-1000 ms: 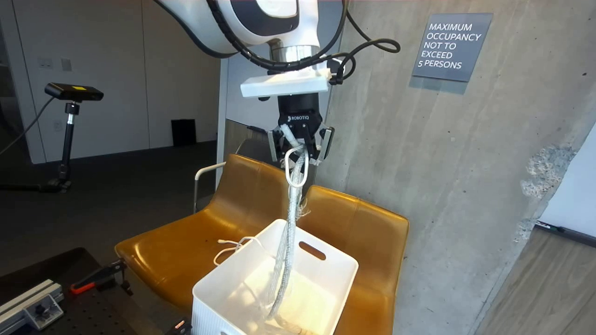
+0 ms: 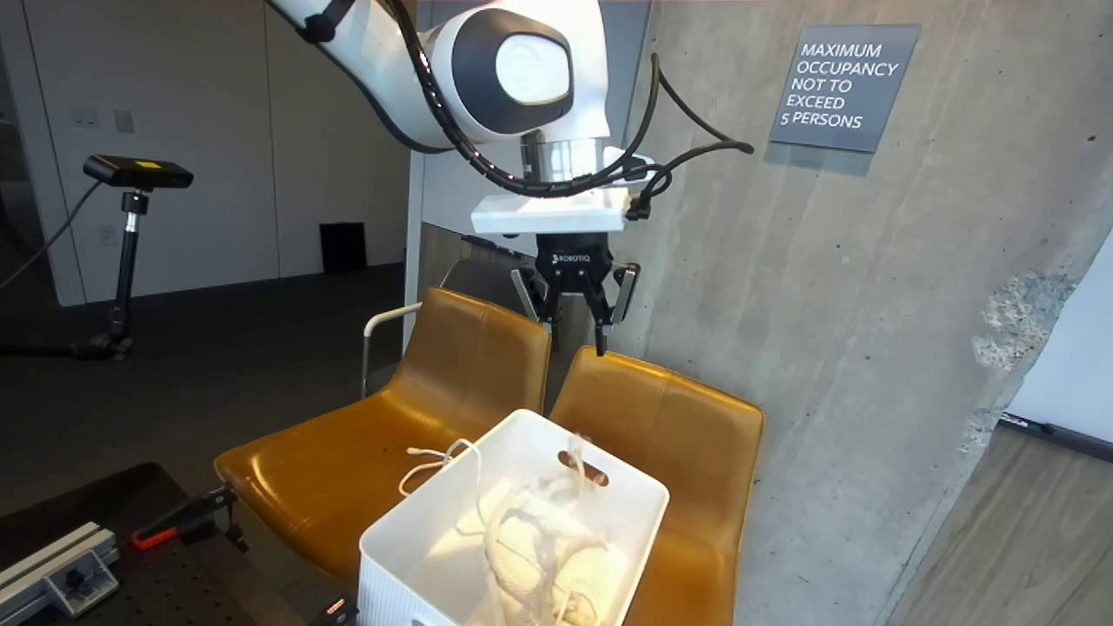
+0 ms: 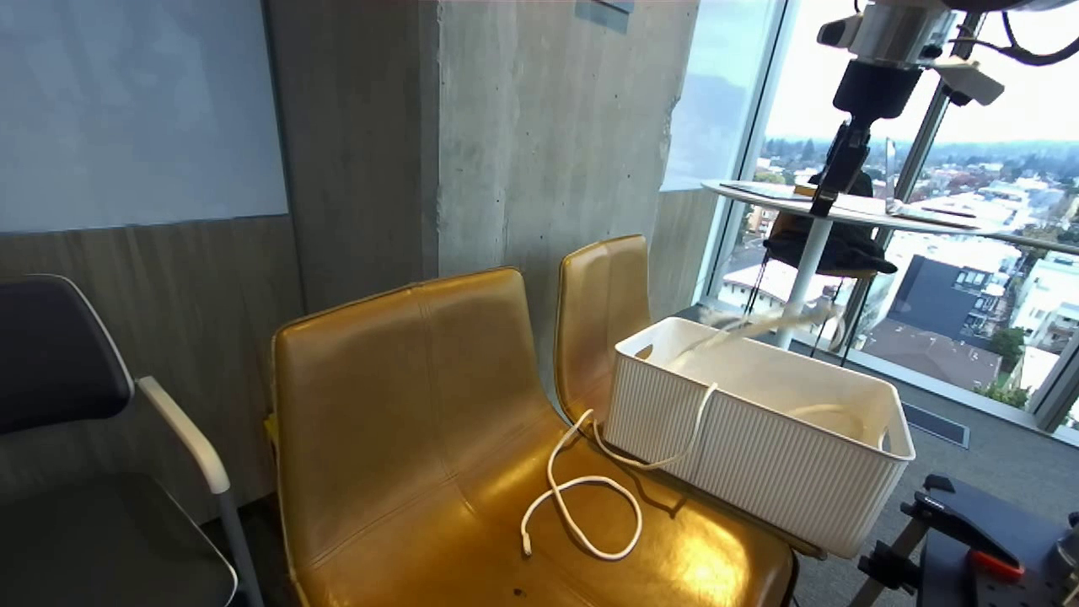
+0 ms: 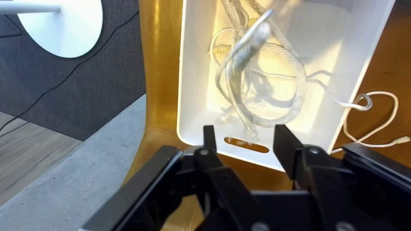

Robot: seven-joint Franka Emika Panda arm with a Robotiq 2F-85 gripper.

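My gripper [image 2: 571,332] is above the far end of the white bin [image 2: 412,563], its fingers apart with nothing between them. In the wrist view the gripper shows two separate fingertips near the bin's oval handle hole. Below it, a pale braided rope [image 4: 296,96] lies looped in the bin, its upper part blurred. The rope [image 3: 769,324] also shows above the bin's far rim in the second exterior view. A thin white cord [image 3: 597,551] hangs over the bin's side and curls on the tan seat.
The bin rests on tan chairs [image 3: 405,405] set side by side. Behind them rises a concrete wall [image 2: 835,313]. A dark table with a clamp [image 2: 183,518] stands at the lower left, and a camera on a stand [image 2: 136,172] is farther back.
A second ago the rope hung from my shut gripper down into the bin. Now the fingers are apart, the rope has dropped into the bin, and the gripper is slightly lower and to the right.
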